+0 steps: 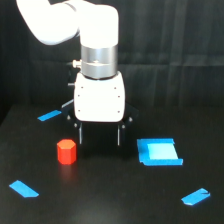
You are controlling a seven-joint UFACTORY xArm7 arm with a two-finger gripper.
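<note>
A red block (pixel 66 152) with a six-sided outline stands on the black table, left of the image middle. My gripper (pixel 100 136) points down, its two thin dark fingers (pixel 119 136) well apart and nothing visible between them. It is to the right of the red block in the image and appears separate from it. Farther right lies a pale square framed in blue tape (pixel 144 153), with bare black table between it and the gripper. Exact fingertip height is hard to judge against the dark background.
Blue tape strips lie at the front left (pixel 23 188), front right (pixel 196 197) and back left (pixel 49 115). A dark curtain (pixel 170 60) hangs behind. The front middle of the table is clear.
</note>
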